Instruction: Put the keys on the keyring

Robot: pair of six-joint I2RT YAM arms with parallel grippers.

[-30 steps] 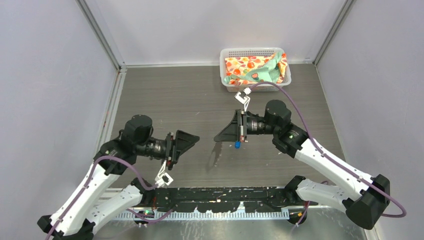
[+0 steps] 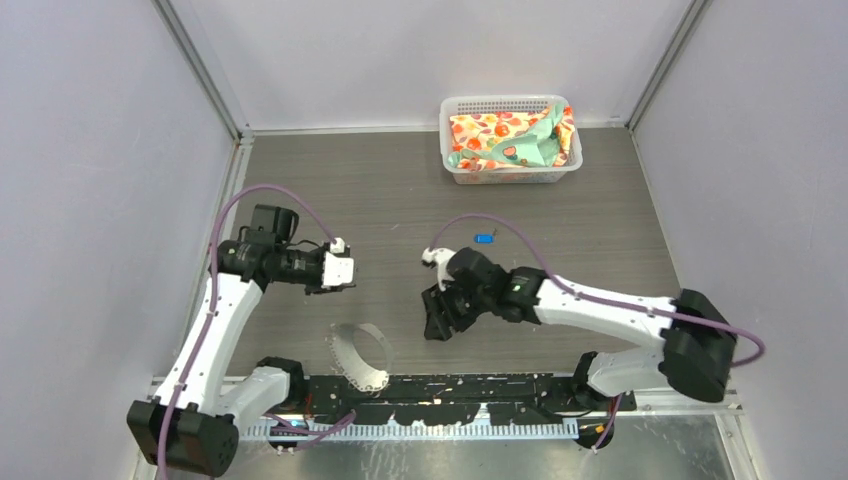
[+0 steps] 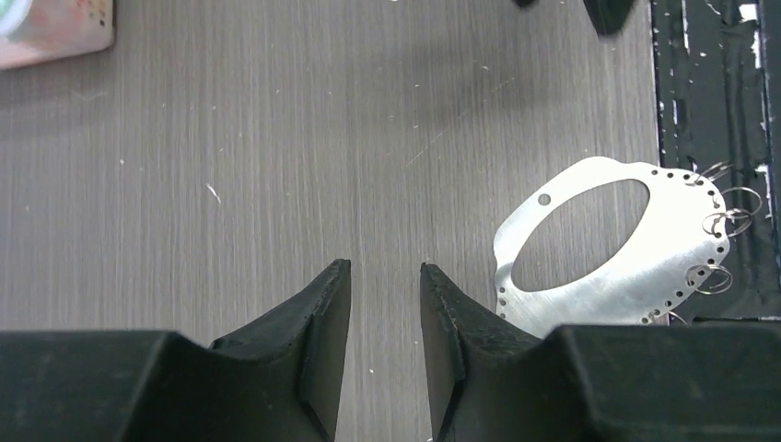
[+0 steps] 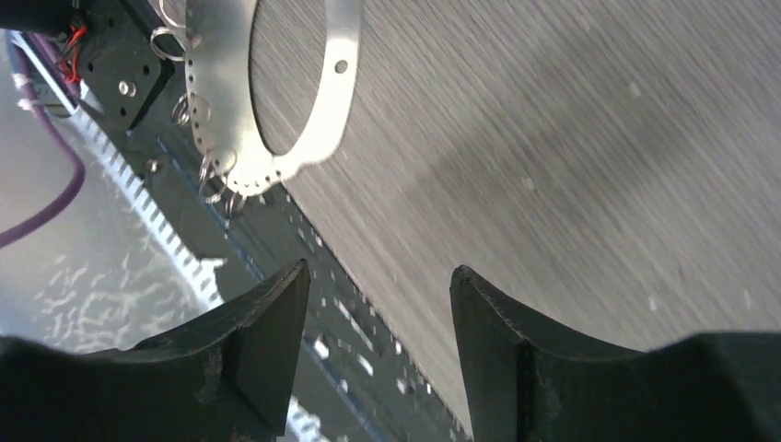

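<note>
A small blue tag (image 2: 484, 239) with something small beside it lies right of centre, too small to tell whether keys. A pale metal loop-shaped plate (image 2: 365, 376) (image 3: 645, 267) (image 4: 221, 120) with several wire rings lies at the front edge. My left gripper (image 2: 338, 285) is above the left table, its fingertips a narrow gap apart; nothing shows between them. My right gripper (image 2: 436, 330) points down near the centre front, fingers apart and empty, with the plate beyond them.
A white basket (image 2: 510, 174) with patterned cloths stands at the back right. A black strip (image 2: 510, 390) and toothed rail (image 2: 510, 432) run along the front. The back left of the table (image 2: 340, 180) is clear.
My right gripper has swung down towards the front and left. My left arm has drawn back left. The plate now shows clearly at the front, unlike a second ago.
</note>
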